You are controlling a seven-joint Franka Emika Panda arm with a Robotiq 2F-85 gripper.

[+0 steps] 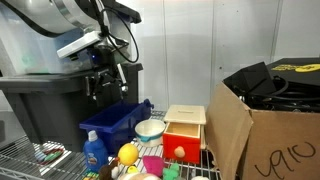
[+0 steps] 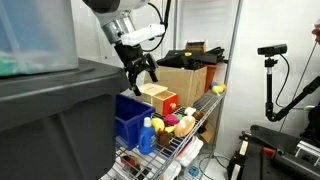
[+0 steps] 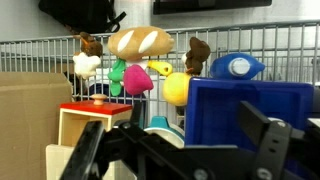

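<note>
My gripper (image 1: pixel 106 88) hangs in the air above the wire rack, close to the dark bins and above the blue bin (image 1: pixel 118 125). The fingers (image 3: pixel 92 148) stand apart in the wrist view, with nothing held between them. Beyond them in that view are the blue bin (image 3: pixel 225 108), a white bowl (image 3: pixel 160 125) and a red-orange box (image 3: pixel 92 108). A row of toys lies past these: a yellow-orange ball (image 3: pixel 176 90), a blue bottle (image 3: pixel 237 67), a pink piece (image 3: pixel 138 80) and a bread-like piece (image 3: pixel 140 42).
Large dark bins (image 2: pixel 62 125) stand beside the rack on the arm's side. An open cardboard box (image 1: pixel 245 135) borders its other side. Several small items crowd the wire rack (image 1: pixel 30 160) around the blue bottle (image 1: pixel 95 150).
</note>
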